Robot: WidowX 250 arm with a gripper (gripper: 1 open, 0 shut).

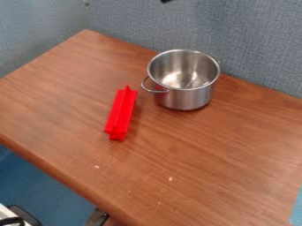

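A red ridged bar (120,114) lies lengthwise on the wooden table (71,97), left of a steel pot (181,93) with side handles. Of my gripper, only a small dark tip shows at the top edge above the pot; whether the gripper is open or shut cannot be made out.
Grey-blue padded walls (248,44) stand behind the table. The right and front of the tabletop are clear. A bit of white and dark equipment sits at the bottom left corner, off the table.
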